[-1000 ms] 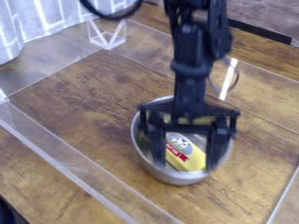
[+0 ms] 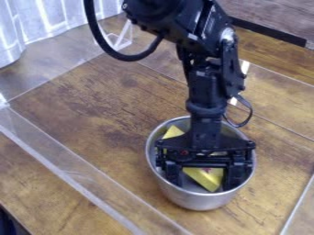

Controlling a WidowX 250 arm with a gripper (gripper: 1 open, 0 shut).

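Note:
A steel bowl (image 2: 185, 195) stands on the wooden table at the lower centre-right. My black gripper (image 2: 205, 158) is down inside it, over a yellow item (image 2: 174, 138) that lies in the bowl and is largely hidden by the gripper. The fingertips are hard to make out among the dark parts, and I cannot see whether anything is between them.
The wooden table (image 2: 86, 110) is clear to the left and right of the bowl, crossed by pale strips. A white translucent object (image 2: 31, 27) stands at the back left.
My gripper has come down from above into the bowl and now covers much of the yellow item. The bowl sits slightly lower in view than a second ago.

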